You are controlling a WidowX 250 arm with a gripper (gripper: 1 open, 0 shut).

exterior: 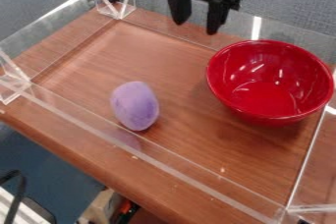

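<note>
My black gripper (198,10) hangs at the top centre, above the back of the wooden work area, open with nothing between its fingers. A purple oblong object (134,105) lies on the wood at centre-left, apart from the gripper. A glossy red bowl (269,83) sits on the right, below and to the right of the gripper, with nothing visible inside it.
Clear acrylic walls (184,172) border the wooden surface (92,61) on all sides. The middle and back left of the surface are free. A dark object stands beyond the back left corner.
</note>
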